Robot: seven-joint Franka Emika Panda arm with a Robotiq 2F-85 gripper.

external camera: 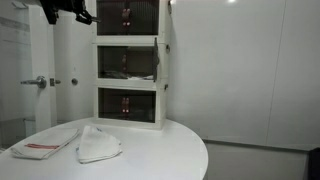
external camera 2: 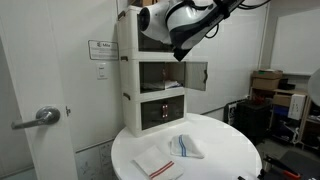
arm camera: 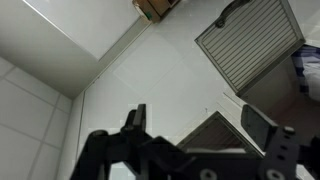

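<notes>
At the top of the wrist view's lower half, my gripper stands open, with nothing between its dark fingers. It hangs high above the table, near the upper part of a white three-tier cabinet [external camera 2: 130, 90]. The middle compartment's door [external camera 2: 196, 76] is swung open, and some pale cloth [external camera 2: 173, 85] lies inside. The top and bottom compartments look closed. On the table, a folded white cloth with red stripes [external camera: 45, 144] lies beside another white cloth [external camera: 98, 146].
The round white table [external camera: 165, 152] has free room on its right side. A door with a metal handle [external camera 2: 36, 118] stands at the left. Shelves with boxes [external camera 2: 268, 90] are at the far right.
</notes>
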